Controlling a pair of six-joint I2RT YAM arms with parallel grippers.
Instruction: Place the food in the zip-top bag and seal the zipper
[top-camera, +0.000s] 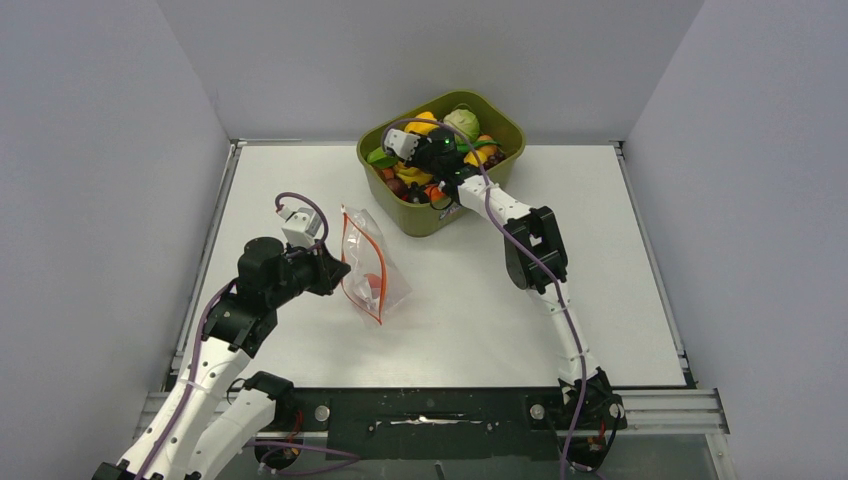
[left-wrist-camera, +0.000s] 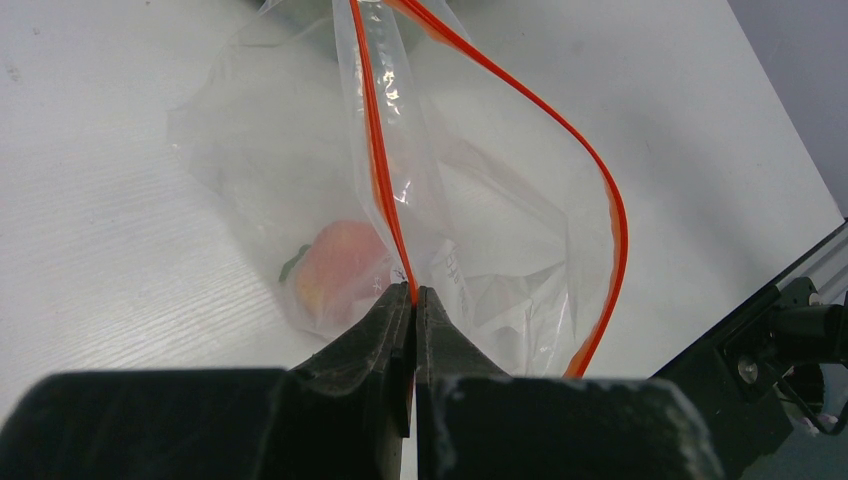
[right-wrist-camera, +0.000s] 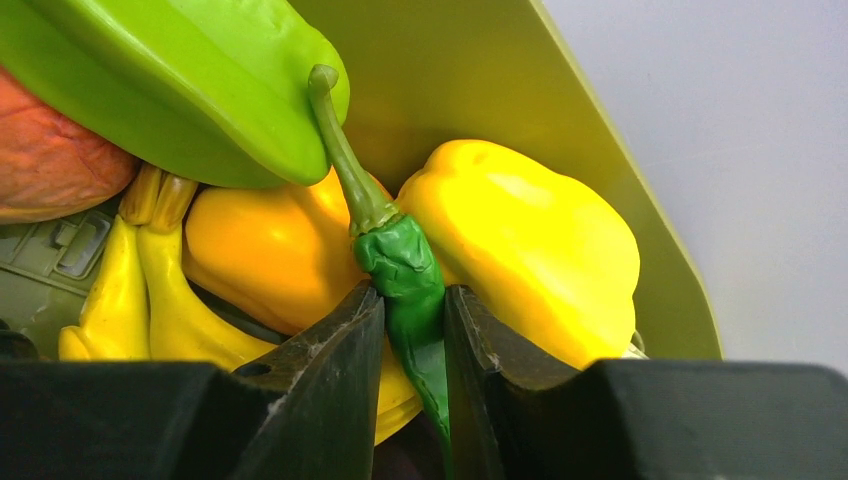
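A dark green chili pepper (right-wrist-camera: 402, 262) with a curved stem is between the fingers of my right gripper, which is shut on it inside the olive basket (top-camera: 426, 220). The clear zip top bag (top-camera: 392, 287) lies on the table with its orange-edged mouth spread apart. One side of that mouth is pinched at the orange strip (left-wrist-camera: 385, 190) by my left gripper. Through the bag's film a reddish-orange food piece (left-wrist-camera: 342, 262) with a bit of green shows.
Around the chili lie a yellow pepper (right-wrist-camera: 530, 245), an orange pepper (right-wrist-camera: 270, 250), bananas (right-wrist-camera: 170, 290) and a large light green food piece (right-wrist-camera: 190, 90). The basket's wall (right-wrist-camera: 650, 200) rises close by. Bare table (top-camera: 460, 310) stretches right of the bag.
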